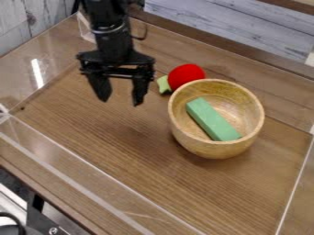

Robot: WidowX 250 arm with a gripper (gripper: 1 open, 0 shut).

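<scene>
The black robot arm reaches down from the top, and its gripper (123,83) hangs open over the wooden table, left of a light wooden bowl (196,147). A green block (211,119) lies tilted inside the bowl. Behind the bowl rests a red round object (186,77), with a small pale green piece (164,86) at its left side, partly hidden.
The wooden table (110,174) is clear at the front and left. Its right part beyond the bowl is also bare. A pale wall edge runs along the top left.
</scene>
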